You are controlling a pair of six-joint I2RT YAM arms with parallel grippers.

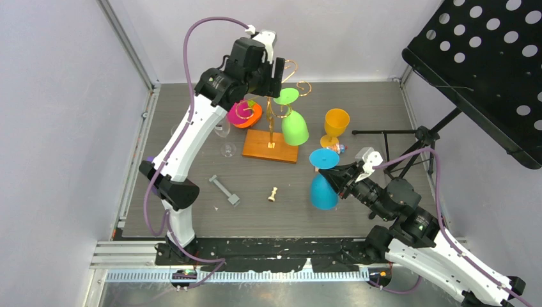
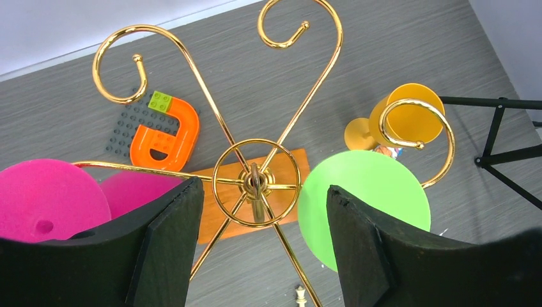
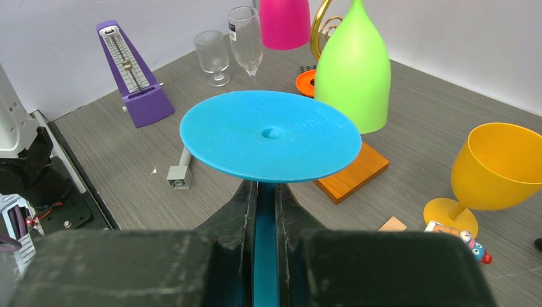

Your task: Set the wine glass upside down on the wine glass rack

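Note:
The gold rack (image 2: 271, 190) stands on its wooden base (image 1: 255, 149), with a pink glass (image 2: 51, 198) and a green glass (image 2: 364, 198) hanging upside down. My left gripper is open above the rack's centre, nothing between its fingers. My right gripper is shut on the stem of a blue wine glass (image 1: 324, 190), held upside down with its foot upward, right of and in front of the rack.
A yellow glass (image 1: 336, 120) stands right of the rack beside a small toy; clear glasses (image 3: 211, 54) and a purple metronome (image 3: 144, 102) are at left. A music stand (image 1: 473, 70) occupies the right. Small pieces lie on the front table.

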